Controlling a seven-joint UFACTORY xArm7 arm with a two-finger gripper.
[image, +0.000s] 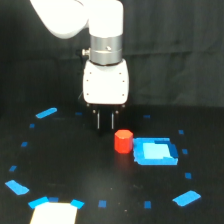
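Pointing down from the white arm, my gripper has its two dark fingers apart, with nothing visible between them. A red block with a many-sided outline rests on the black table. It lies nearer the camera than the gripper and slightly to its right; the fingers do not hold it. Close against the block's right side is a blue square with a pale, whitish middle. Whether that square is a shallow tray or a flat marking is hard to tell.
Blue tape strips mark the table: one at the far left, one at the near left, one at the near right. A pale object sits at the front-left edge. Much of the black table is bare.
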